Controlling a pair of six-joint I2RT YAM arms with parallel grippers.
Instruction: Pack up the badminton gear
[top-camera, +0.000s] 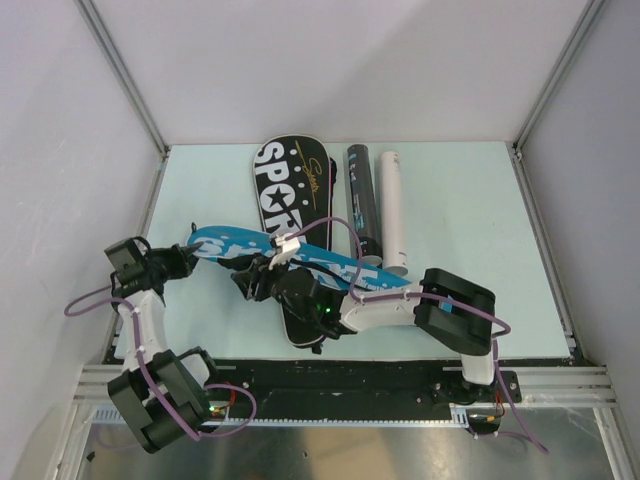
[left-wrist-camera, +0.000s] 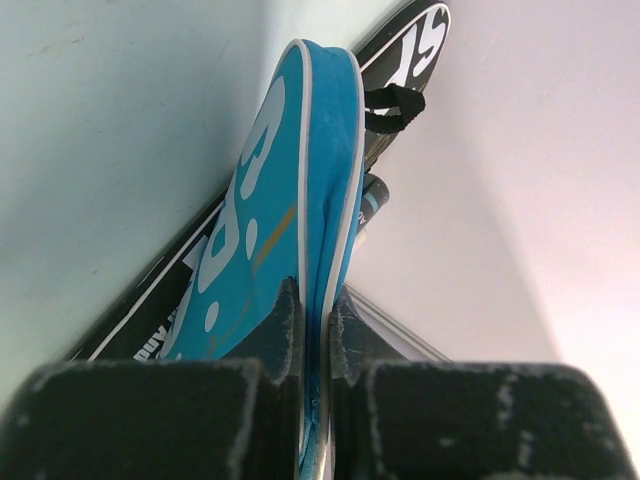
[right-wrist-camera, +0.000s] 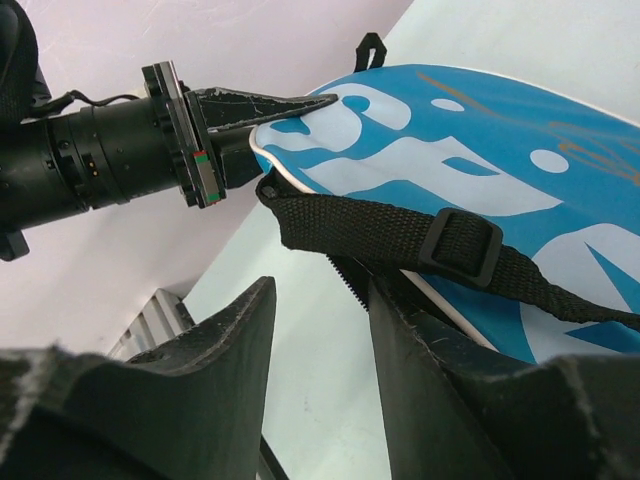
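A blue racket bag (top-camera: 228, 240) with white lettering lies slanted across the table, its left end held in my left gripper (top-camera: 194, 254), which is shut on it. In the left wrist view the bag (left-wrist-camera: 255, 210) runs into the fingers. In the right wrist view a black strap with buckle (right-wrist-camera: 460, 245) hangs along the bag's edge. My right gripper stands part open just below it, with dark webbing behind the right finger; I cannot tell whether that touches. A black SPORT bag (top-camera: 290, 180) lies partly hidden under the blue bag.
A black tube (top-camera: 362, 200) and a white tube (top-camera: 391, 210) lie upright in the view at the back, right of the SPORT bag. The table's right part (top-camera: 470, 210) and front left are clear. Walls border the left, back and right.
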